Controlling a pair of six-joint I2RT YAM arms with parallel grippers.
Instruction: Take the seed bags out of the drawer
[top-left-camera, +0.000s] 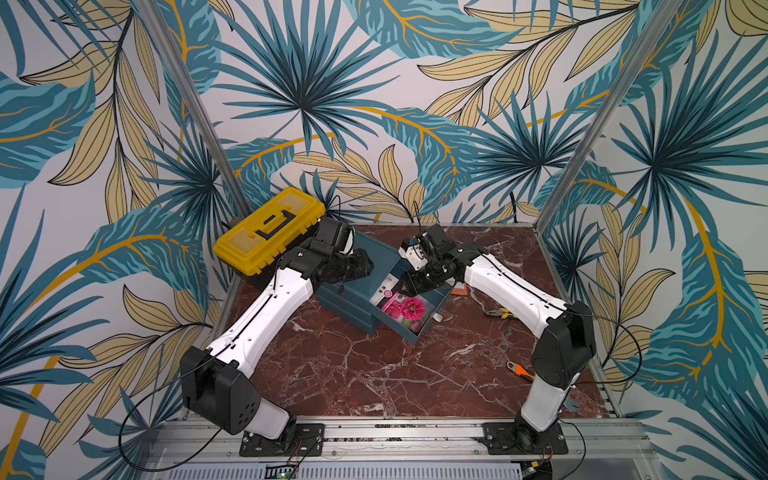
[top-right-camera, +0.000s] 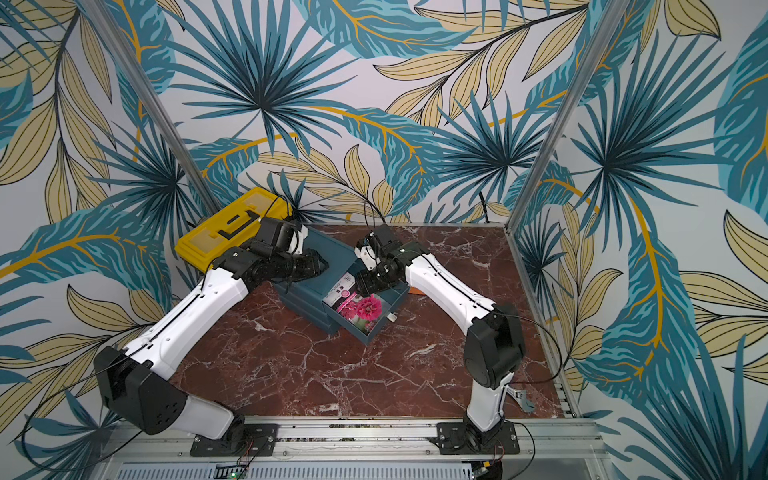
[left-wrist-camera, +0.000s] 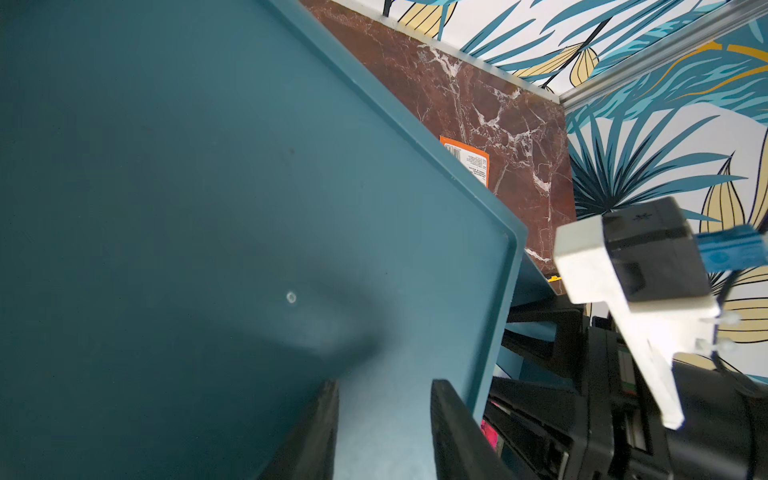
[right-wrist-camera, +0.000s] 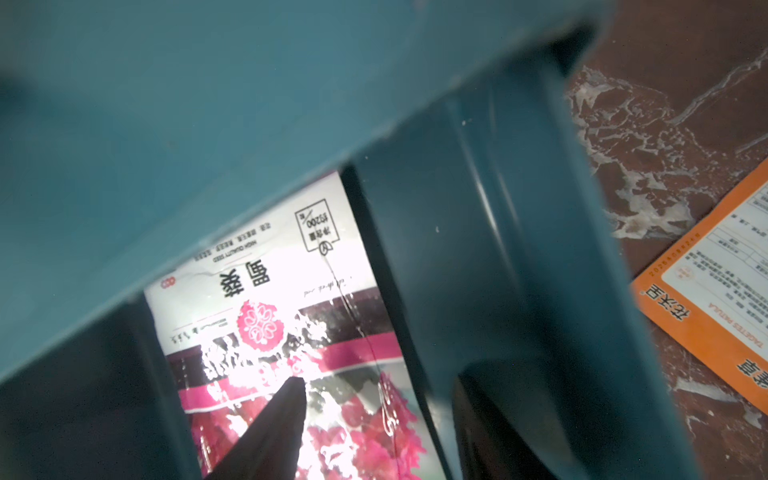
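A teal drawer unit (top-left-camera: 345, 310) has its drawer (top-right-camera: 366, 336) pulled out, holding a seed bag with pink flowers (right-wrist-camera: 264, 320). My right gripper is open over the drawer, its fingertips at the bag's right part, nothing visibly held. My left gripper is open just over the unit's top, nothing between its fingers. An orange seed bag (right-wrist-camera: 704, 280) lies on the table beside the drawer.
A yellow toolbox (top-left-camera: 268, 232) stands at the back left. Pliers (top-left-camera: 500, 313) and an orange-handled tool (top-left-camera: 520, 369) lie on the right. The front of the marble table (top-right-camera: 320, 384) is largely clear.
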